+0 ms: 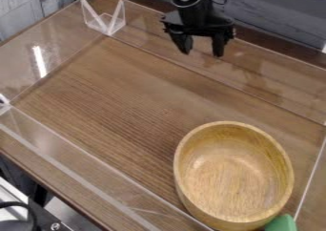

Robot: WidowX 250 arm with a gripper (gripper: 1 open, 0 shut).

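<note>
My black gripper [201,44] hangs near the back edge of the wooden table, its two fingers apart with nothing visible between them. A large light wooden bowl [234,178] stands empty at the near right. A small green object [281,222], partly cut off, is beside the bowl at the bottom edge.
The table [121,101] is clear across the middle and left. A clear angular plastic piece [105,17] is at the back left. A wall [274,20] runs behind the table, and dark cables show at the lower left.
</note>
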